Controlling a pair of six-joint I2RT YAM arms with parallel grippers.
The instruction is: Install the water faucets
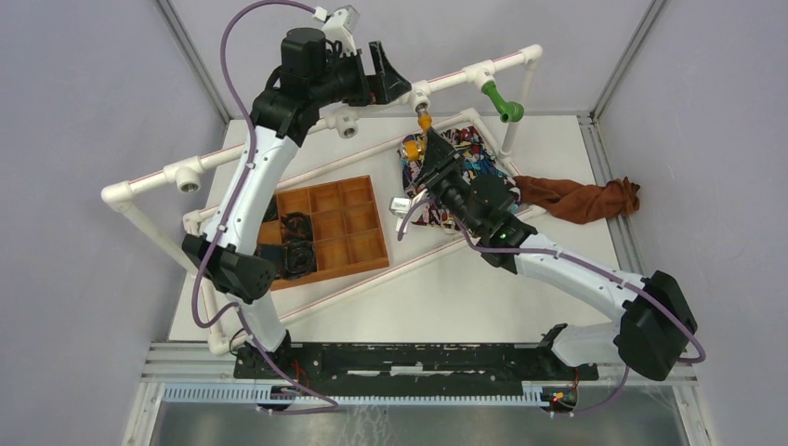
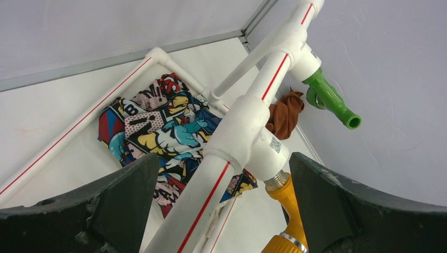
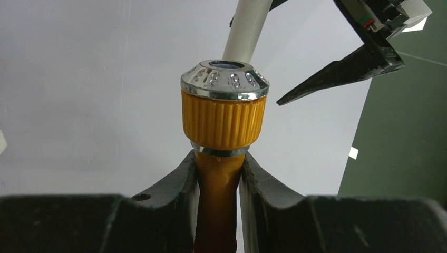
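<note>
An orange faucet (image 1: pixel 414 149) (image 2: pixel 285 203) hangs from a white tee fitting (image 1: pixel 418 96) (image 2: pixel 269 155) on the raised pipe, its metal thread partly visible at the fitting. My right gripper (image 1: pixel 431 147) has its fingers against both sides of the faucet's body, below the ribbed nozzle with chrome cap (image 3: pixel 224 110). My left gripper (image 1: pixel 390 79) stands open above the pipe, its fingers either side of the pipe in its wrist view. A green faucet (image 1: pixel 502 104) (image 2: pixel 332 105) sits in the neighbouring fitting to the right.
Two fittings (image 1: pixel 348 125) (image 1: pixel 188 180) along the pipe's left show open outlets. Below lie a wooden compartment box (image 1: pixel 348 223) with black items, a patterned cloth (image 2: pixel 158 132) and a brown cloth (image 1: pixel 581 200). The front of the white board is clear.
</note>
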